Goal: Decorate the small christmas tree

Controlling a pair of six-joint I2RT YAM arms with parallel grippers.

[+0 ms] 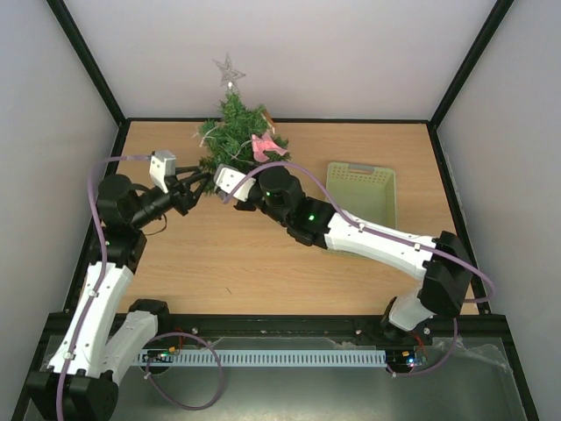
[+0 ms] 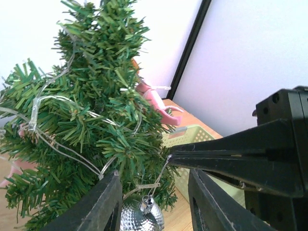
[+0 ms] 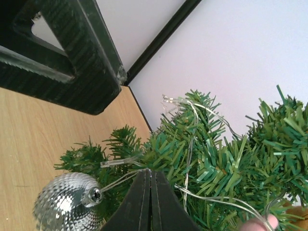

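Note:
The small tree (image 1: 232, 127) with a star topper (image 1: 228, 74) stands at the back, hung with a pink ornament (image 1: 266, 146) and wires. My right gripper is shut at the foliage; a thin hanger runs from its fingertips to a silver ball (image 3: 65, 202). In the left wrist view that ball (image 2: 137, 216) hangs low at the tree from the right fingertips. My left gripper (image 1: 201, 175) is at the tree's left front; its fingers (image 2: 101, 207) stand apart beside the ball, with nothing seen held between them.
A pale green basket (image 1: 372, 175) sits right of the tree, behind my right arm. The tabletop (image 1: 202, 272) is clear at the front. Dark frame edges and white walls surround it.

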